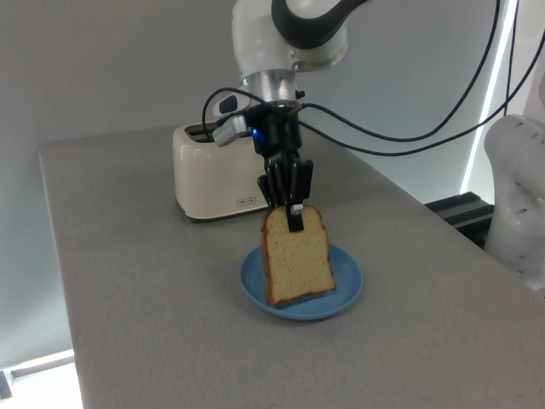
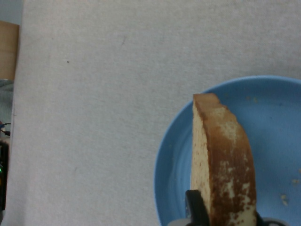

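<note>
My black gripper (image 1: pixel 289 204) is shut on the top of a slice of bread (image 1: pixel 296 260), which is held upright over the blue plate (image 1: pixel 345 285), its bottom edge low at the plate's surface; whether it touches cannot be told for sure. In the wrist view the slice's brown crust (image 2: pixel 225 165) runs up from the fingers at the bottom edge, above the plate (image 2: pixel 277 132), where a few crumbs lie.
A cream toaster (image 1: pixel 213 179) stands just behind the plate. The grey table (image 1: pixel 153 298) is clear to the left and front. A white robot arm (image 1: pixel 515 196) stands beyond the right edge, and black cables loop overhead.
</note>
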